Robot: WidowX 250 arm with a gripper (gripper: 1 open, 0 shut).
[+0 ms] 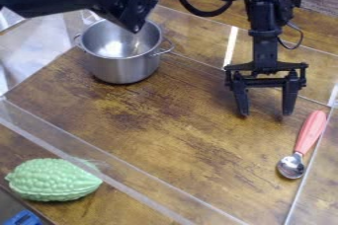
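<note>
My black gripper (266, 105) hangs over the right half of the wooden table, fingers pointing down and spread open with nothing between them. Below and to its right lies a scoop (302, 146) with a pink handle and a metal bowl. A steel pot (123, 69) with two side handles stands at the upper left. A pale green bitter-melon-like object (53, 180) lies at the lower left.
The middle of the table is clear. Transparent strips run along the table's edges, and part of a blue object (19, 217) shows in the bottom-left corner. The arm's dark body covers much of the top.
</note>
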